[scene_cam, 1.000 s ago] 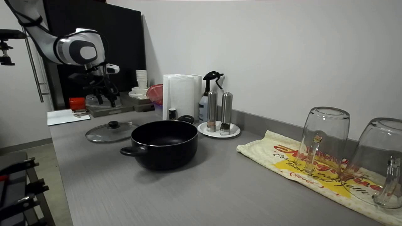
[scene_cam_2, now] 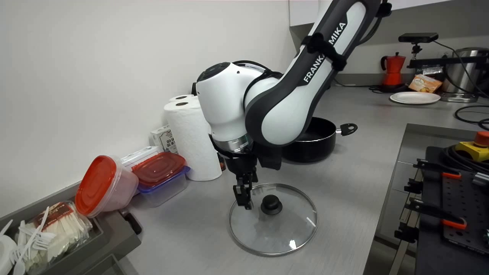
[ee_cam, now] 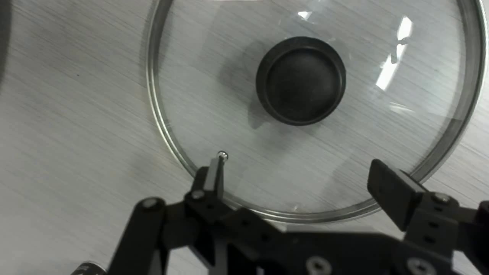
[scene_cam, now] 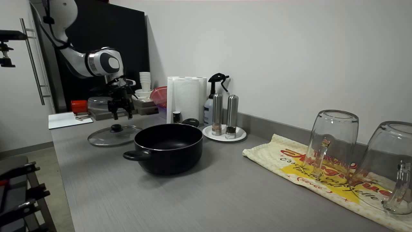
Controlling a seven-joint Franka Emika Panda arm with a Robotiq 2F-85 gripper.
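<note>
A round glass lid [scene_cam_2: 284, 236] with a metal rim lies flat on the grey counter. Its black knob [ee_cam: 301, 81] points up at the centre. Above the lid's edge hangs my gripper, open, with bare space between its fingers. In the wrist view the knob sits beyond the fingertips, apart from both. The second exterior view puts the gripper [scene_cam_2: 244, 197] just to the left of the knob. An uncovered black pot [scene_cam: 168, 149] with two handles stands close to the lid; part of it is hidden by the arm in the second exterior view.
Paper towel rolls [scene_cam: 187, 100], a spray bottle [scene_cam: 209, 106] and a white plate [scene_cam: 241, 135] with two grinders line the wall. Red-lidded containers [scene_cam_2: 160, 172] and a cutlery tray [scene_cam_2: 98, 236] are at the left. Glass mugs [scene_cam: 334, 135] stand on a cloth. The front counter is clear.
In the first exterior view, the arm and gripper have moved right and slightly down, closer to the lid's knob. The lid and the pot have stayed where they were.
</note>
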